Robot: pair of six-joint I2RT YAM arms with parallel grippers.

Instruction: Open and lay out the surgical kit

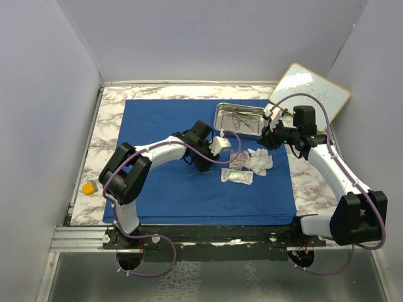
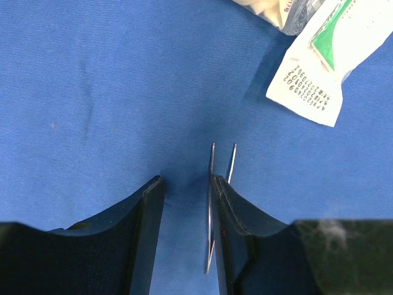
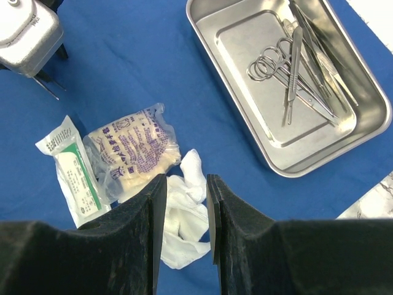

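Observation:
A pair of thin metal tweezers (image 2: 210, 209) lies on the blue cloth, just under and partly behind the right-hand finger of my left gripper. That gripper is part open, and cloth and part of the tweezers show in its gap. In the right wrist view, a steel tray (image 3: 238, 86) holds scissors (image 3: 265, 66) and several other metal instruments. My right gripper is open above crumpled white gloves (image 3: 184, 212), with nothing held. Beside the gloves are a clear bag of gauze (image 3: 132, 147) and a white-and-green packet (image 3: 77, 172).
A whiteboard (image 1: 312, 91) leans at the back right. On the left marble edge sits a yellow block (image 1: 89, 187). The blue cloth (image 1: 164, 198) is bare at the front and back left.

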